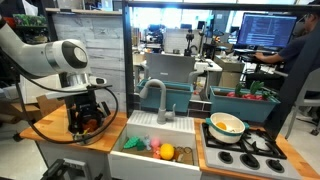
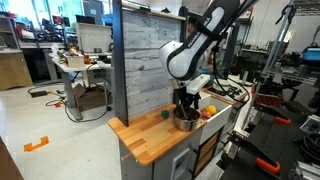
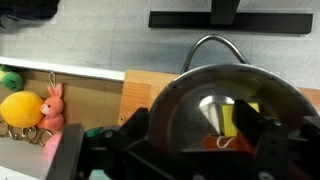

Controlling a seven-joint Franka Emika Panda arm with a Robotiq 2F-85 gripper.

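Note:
A metal pot stands on the wooden counter to the left of the sink. Within it, in the wrist view, lie a yellow item and a red-orange item, partly covered by my fingers. My gripper is open, its black fingers spread over the pot's mouth. Exterior view 1 has the gripper low at the pot, hiding much of it. Whether the fingertips touch anything inside cannot be made out.
The white sink beside the counter holds several toy items, among them a pink rabbit and a yellow fruit. A stove with a light bowl stands further right. The faucet rises behind the sink.

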